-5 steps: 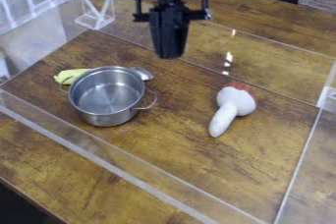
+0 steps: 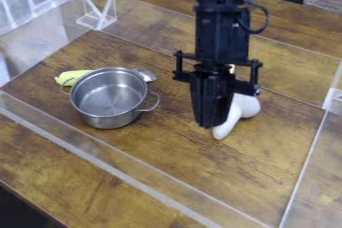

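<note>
My black gripper [image 2: 214, 114] hangs in the middle of the camera view, pointing down, shut with nothing visible between its fingers. Just to its right and partly behind it lies a white object [image 2: 233, 122] with a rounded head and a narrower end, its upper part hidden by the gripper. Left of the gripper, a steel pot [image 2: 110, 100] with loop handles rests on the wooden table [image 2: 147, 177].
A yellow-green item [image 2: 71, 77] and a small silver piece [image 2: 146, 75] lie behind the pot. A white bracket [image 2: 99, 14] stands at the back left. Clear panels border the work area; the front of the table is bare.
The gripper has come down and forward in the view, from above the table's middle to beside the white object, now covering part of it. The pot has not moved.
</note>
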